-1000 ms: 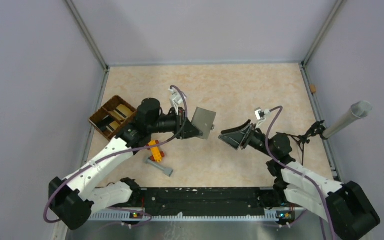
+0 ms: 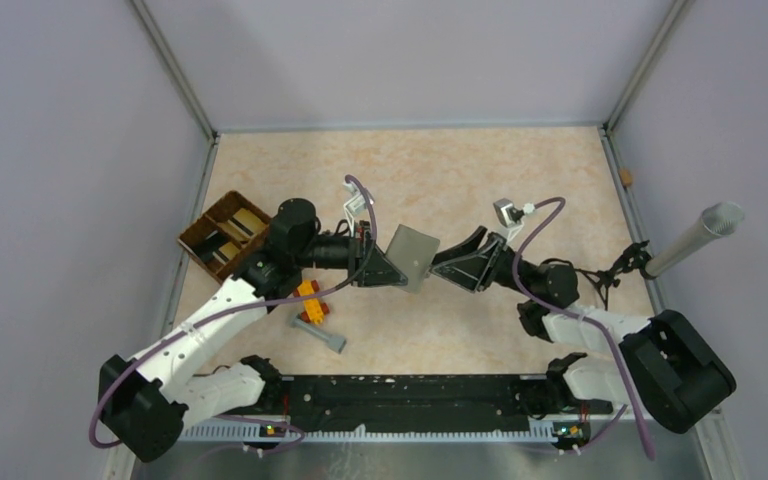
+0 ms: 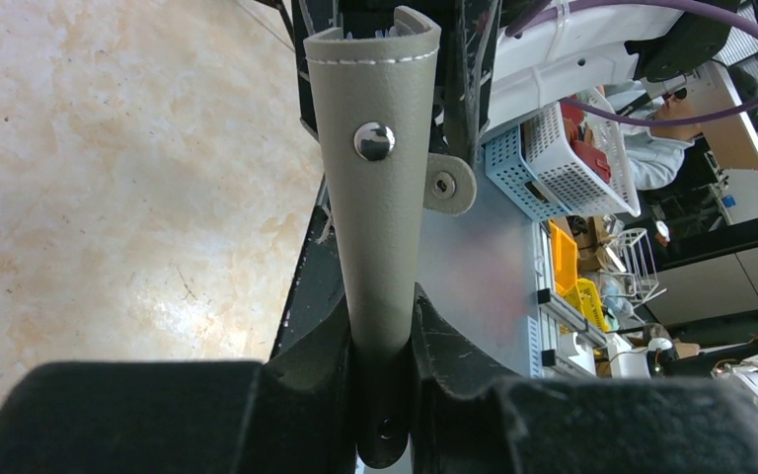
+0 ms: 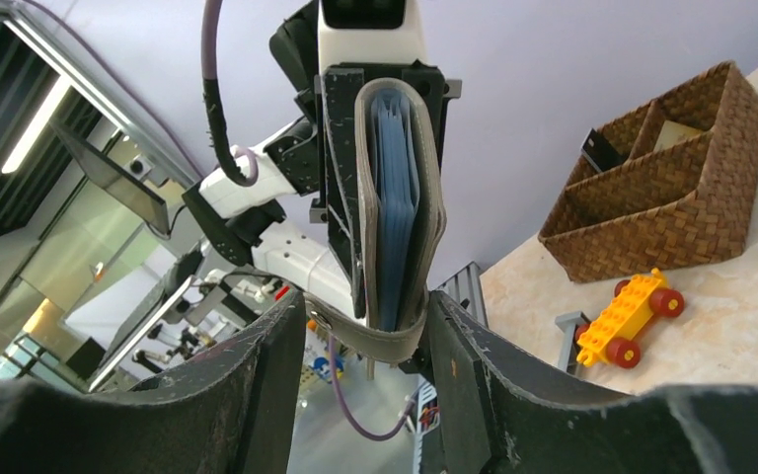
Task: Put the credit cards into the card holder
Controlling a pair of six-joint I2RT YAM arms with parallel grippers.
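A grey leather card holder (image 2: 412,255) with a white stitched edge and snap (image 3: 374,142) is held upright in my left gripper, shut on it. In the right wrist view its open side shows blue card sleeves (image 4: 395,207) inside. My right gripper is part open at the holder's near edge, its fingertips beside the rim and flap; whether they touch it is unclear. No separate credit card can be made out.
A woven basket (image 4: 651,222) with compartments stands at the left of the table. In front of it lie a yellow toy car (image 2: 312,305) and a grey bar (image 2: 315,330). The table's centre back is clear.
My right gripper has moved leftward and up to the card holder over the last second. My left gripper with the holder has shifted slightly toward the front edge.
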